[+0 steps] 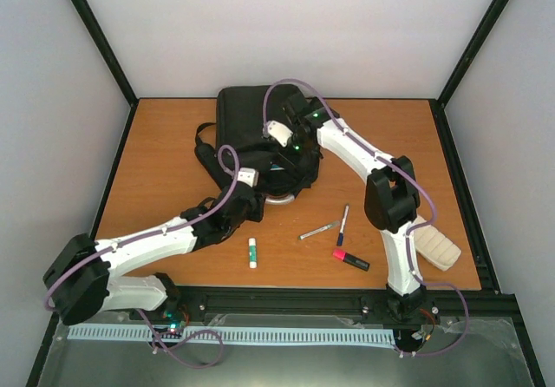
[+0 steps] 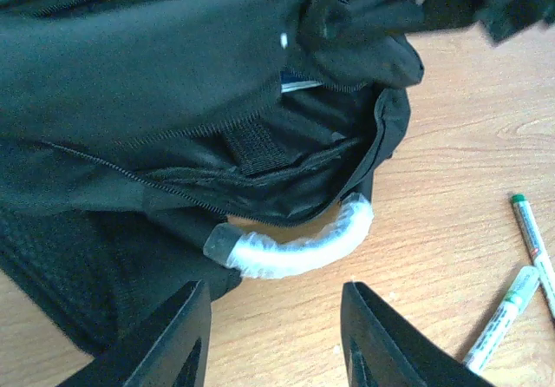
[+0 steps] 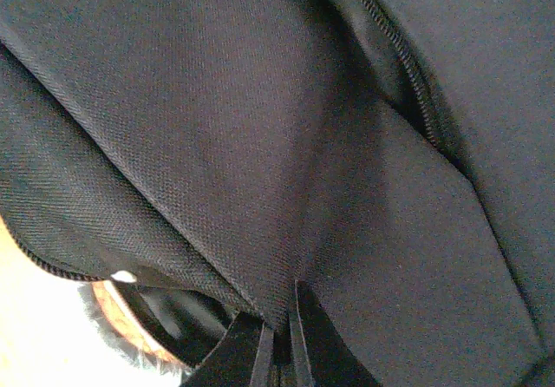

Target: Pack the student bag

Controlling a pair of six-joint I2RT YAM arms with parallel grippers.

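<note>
A black backpack lies on the wooden table at the back centre, its white padded handle toward the front. My left gripper is over the table just in front of the bag, fingers apart with nothing between them. My right gripper is shut on the bag's black fabric. Loose on the table lie a glue stick, a silver pen, a blue pen and a pink-capped marker.
A beige case lies at the right, beside the right arm. The bare table is free at the far left. Dark rails and walls bound the workspace.
</note>
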